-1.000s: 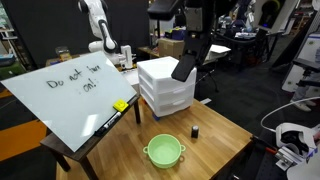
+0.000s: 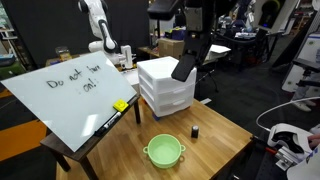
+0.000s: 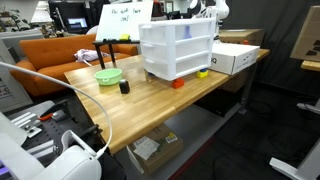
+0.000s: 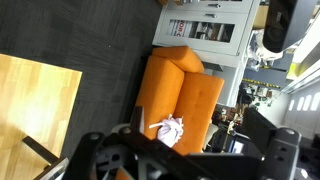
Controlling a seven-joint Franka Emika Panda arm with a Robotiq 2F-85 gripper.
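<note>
A green two-handled bowl (image 2: 164, 150) rests on the wooden table, its inside looking empty. To its right stands a small black object (image 2: 195, 131), also seen in exterior view 2 as a black object (image 3: 124, 87) near the bowl (image 3: 108, 76). High above the table hangs my gripper (image 2: 199, 72), away from both. In the wrist view the dark fingers (image 4: 262, 132) stand apart with nothing held between them; beyond them appear the floor and an orange sofa.
White drawers (image 3: 178, 50) stand on the table, with red (image 3: 178, 84) and yellow (image 3: 203, 73) blocks beside them. A tilted whiteboard (image 2: 72, 94) with writing leans at left. At the table's front (image 3: 150, 108) is the green bowl.
</note>
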